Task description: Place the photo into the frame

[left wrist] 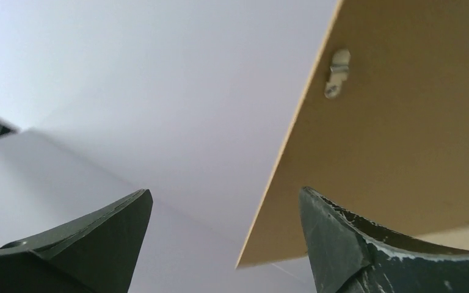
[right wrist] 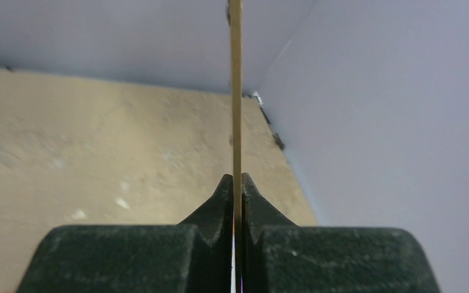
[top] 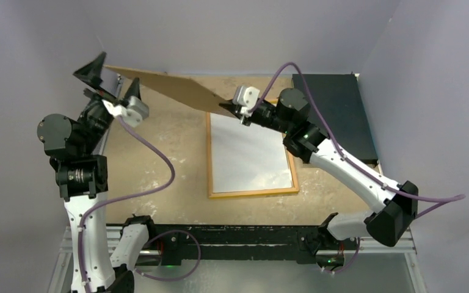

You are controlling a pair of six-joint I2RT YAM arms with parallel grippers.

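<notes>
The thin brown backing board (top: 168, 83) hangs tilted above the table in the top view, seen at a steep slant. My right gripper is shut on its edge; the right wrist view shows the board (right wrist: 236, 91) edge-on between the fingers. Around the board's far left end, my left gripper stands wide open. In the left wrist view the brown face of the board (left wrist: 391, 140) carries a small metal clip (left wrist: 338, 74) and passes behind one finger. Beneath lies the wooden frame (top: 253, 195) with a pale sheet-like surface (top: 250, 155) inside. I cannot make out a photo.
A flat black panel (top: 336, 116) lies at the table's back right. Bare tabletop (top: 159, 183) spreads left of the frame. Walls close in at the back and both sides. Purple cables (top: 159, 188) loop from both arms.
</notes>
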